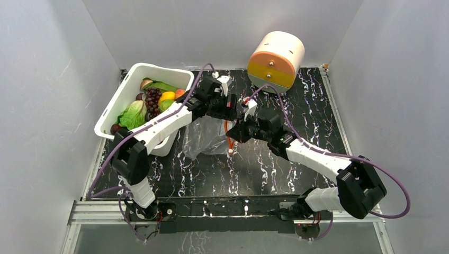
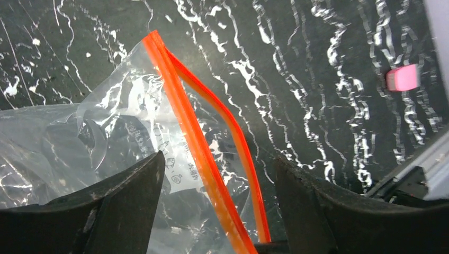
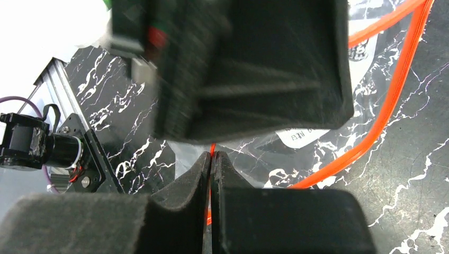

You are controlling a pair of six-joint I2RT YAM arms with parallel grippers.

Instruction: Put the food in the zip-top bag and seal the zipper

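The clear zip bag lies on the black marble table, its orange zipper edge on the right side. My right gripper is shut on a thin part of that orange zipper. My left gripper is over the upper end of the zipper, part open; in the left wrist view the zipper runs between its fingers, with no grip visible. The food, grapes, lettuce and other pieces, sits in the white bin at the left.
A rounded orange, yellow and white box stands at the back right. The front middle and right of the table are clear marble. A small pink block shows in the left wrist view.
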